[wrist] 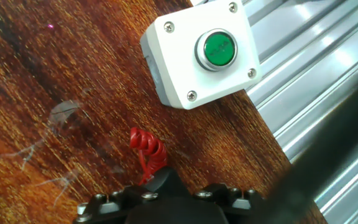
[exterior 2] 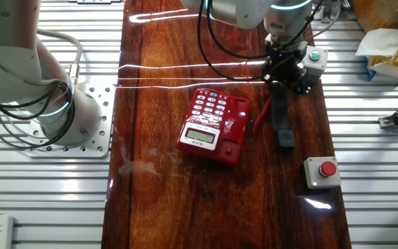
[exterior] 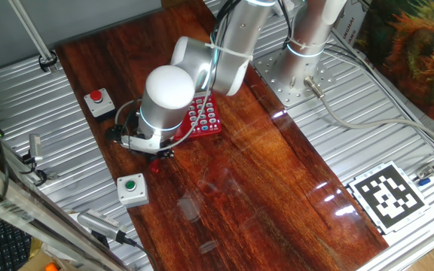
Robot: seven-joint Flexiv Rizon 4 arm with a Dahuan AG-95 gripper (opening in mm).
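Observation:
A red desk telephone [exterior 2: 215, 124] with a keypad and small screen lies on the wooden table. Beside it is a dark handset [exterior 2: 280, 114], its far end beneath my gripper [exterior 2: 287, 72]. Seen from the wrist, the handset's dark end [wrist: 168, 184] and a red coiled cord [wrist: 149, 149] show at the bottom edge, with gripper parts [wrist: 225, 198] to either side. Whether the fingers press on the handset is hidden. In exterior view 1 the arm covers part of the phone [exterior: 204, 117], and the gripper [exterior: 151, 150] is low over the table.
A white box with a green button [wrist: 199, 53] stands close to the gripper at the table's edge. Another box with a red button [exterior 2: 321, 172] sits farther along that edge. Bare wood [exterior: 247, 196] stretches across the table's other end.

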